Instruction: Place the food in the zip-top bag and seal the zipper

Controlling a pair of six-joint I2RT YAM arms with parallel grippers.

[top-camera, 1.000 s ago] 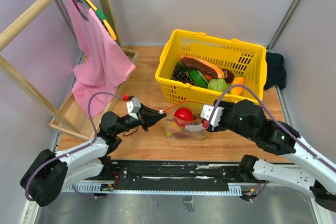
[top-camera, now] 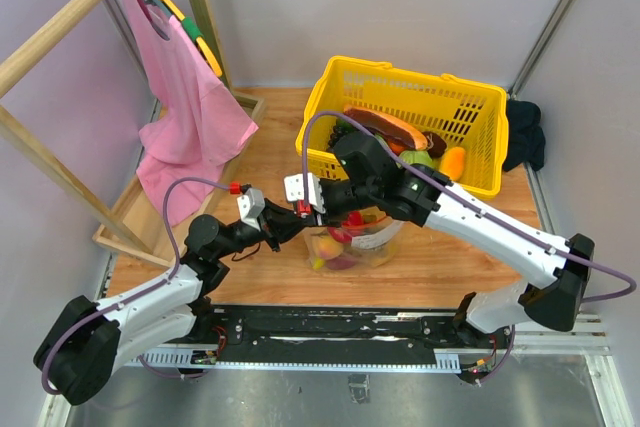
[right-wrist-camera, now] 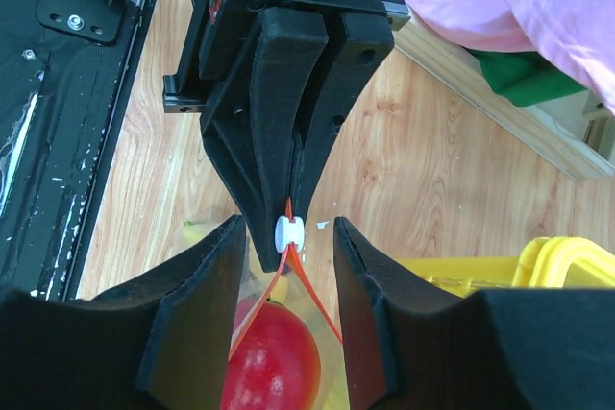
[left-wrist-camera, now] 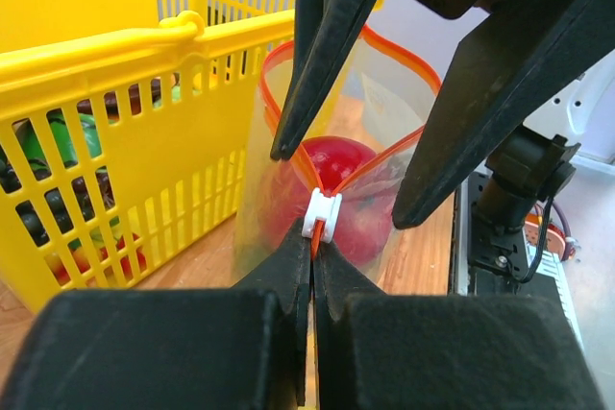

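Note:
The clear zip top bag (left-wrist-camera: 258, 189) has an orange zipper rim and a white slider (left-wrist-camera: 322, 214) at its left end. Inside it lies a red round food item (right-wrist-camera: 274, 357), with yellow and orange food (top-camera: 328, 247) beneath. My left gripper is shut on the bag's zipper end, just behind the slider. From the other side my right gripper reaches around the slider, its fingers (left-wrist-camera: 452, 132) apart on either side of the zipper. Beyond the slider the bag's mouth still gapes. Much of the bag is hidden under the right arm in the top view.
Behind the bag stands a yellow basket (top-camera: 480, 112) of toy food, close to the right arm. A wooden rack (top-camera: 140, 217) with a pink garment (top-camera: 190, 137) takes up the left. Bare wooden floor (top-camera: 440, 267) shows at the right.
My right gripper has travelled left from the bag's right side to its left end, meeting the left gripper at the slider. The left arm has stayed nearly still.

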